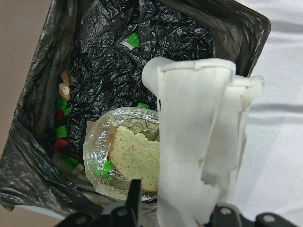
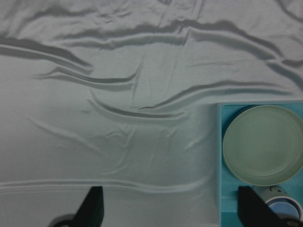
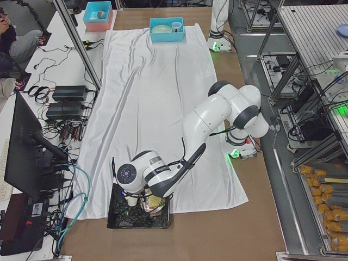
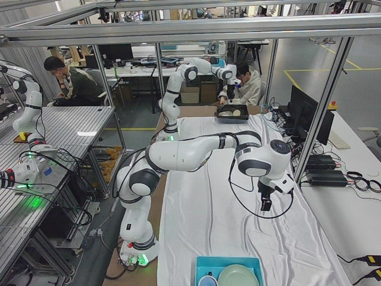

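Observation:
In the left wrist view a crumpled white paper cup stack [image 1: 191, 137] rises between the fingers of my left gripper; whether they grip it is unclear. It is above a black-bagged bin [image 3: 117, 220] holding clear plastic wrapping [image 1: 97, 142] with bread [image 1: 132, 158], another white cup [image 1: 151, 75] and green, red and pale scraps. My right gripper stands open and empty over the white cloth [image 2: 118, 142], left of a blue tray [image 2: 219, 165] with a pale green plate [image 2: 262, 144] and a cup [image 2: 281, 205].
The middle of the cloth-covered table is clear between the bin at one end and the blue tray at the other. A monitor [image 3: 24, 157], cables and black boxes [image 3: 68, 92] crowd the side table; metal frame posts stand around.

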